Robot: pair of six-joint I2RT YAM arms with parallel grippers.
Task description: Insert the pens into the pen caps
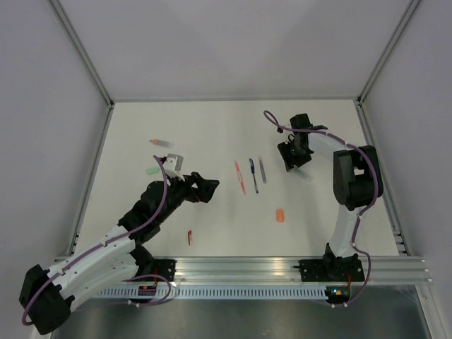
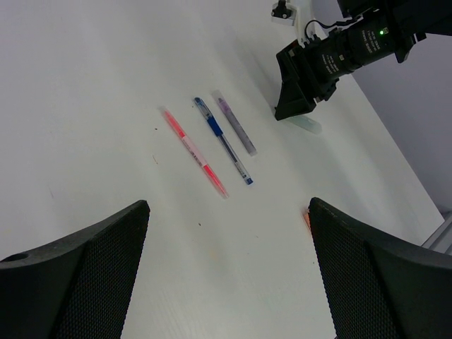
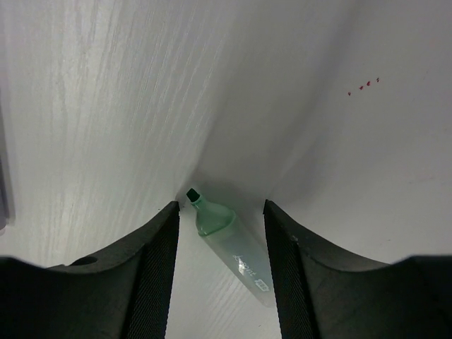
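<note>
A translucent green highlighter with a dark tip (image 3: 229,244) lies between the open fingers of my right gripper, low at the table on the right in the top view. To its left lie three pens: red (image 1: 239,177), blue (image 1: 253,176) and grey-purple (image 1: 262,169). My left gripper is open above the table's left side, nothing between its fingers, facing those pens.
An orange piece (image 1: 280,215) lies front right, a small red piece (image 1: 189,237) front left. An orange-tipped piece (image 1: 162,143) and a green piece (image 1: 152,170) lie back left. The table's middle has the three pens lying on it.
</note>
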